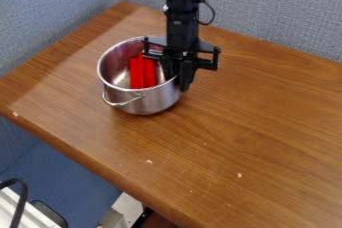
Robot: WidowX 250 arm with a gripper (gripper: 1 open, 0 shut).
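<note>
A steel pot (126, 96) with side handles sits on the wooden table (234, 157), left of centre toward the back. A red object (142, 70) is inside it. My black gripper (181, 60) is at the pot's right rim, partly over it; its fingertips are dark and hard to make out, so whether they touch or hold the rim cannot be told.
Blue-grey padded walls (54, 32) bound the table at the left and back. The right and front of the table are clear. A white object (14, 212) lies below the table's left edge.
</note>
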